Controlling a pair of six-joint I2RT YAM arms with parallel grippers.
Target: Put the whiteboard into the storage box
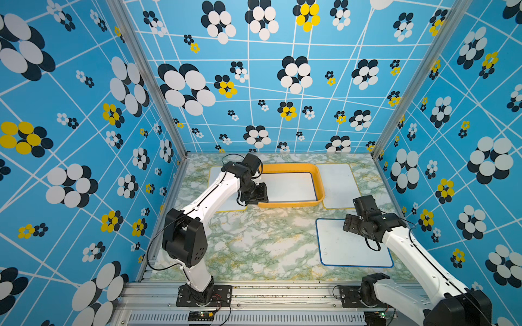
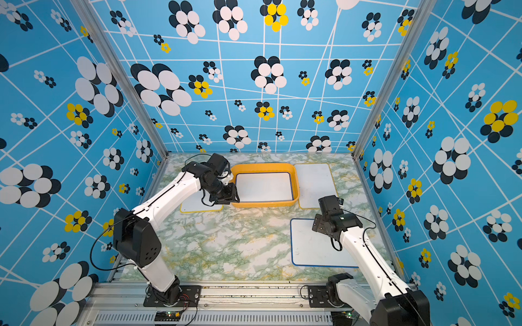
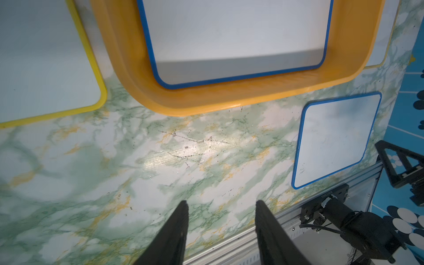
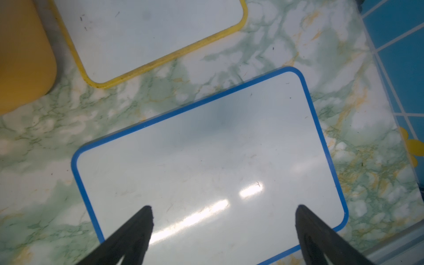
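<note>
An orange storage box (image 1: 291, 204) stands at the back middle of the table, and a blue-edged whiteboard (image 3: 238, 35) lies flat inside it. Another blue-edged whiteboard (image 4: 207, 154) lies on the table at the front right. Above it hovers my right gripper, open wide with nothing between its fingers. My left gripper is near the box's front left corner in the top views; its fingers are apart and empty. Two yellow-edged whiteboards flank the box: the left one (image 3: 39, 66) partly hidden by my left arm, the right one (image 1: 339, 184) in plain sight.
The front left and middle of the marble table (image 1: 261, 244) are bare. Patterned blue walls (image 1: 282, 81) enclose the back and sides. A metal rail (image 1: 261, 293) runs along the front edge, carrying both arm bases.
</note>
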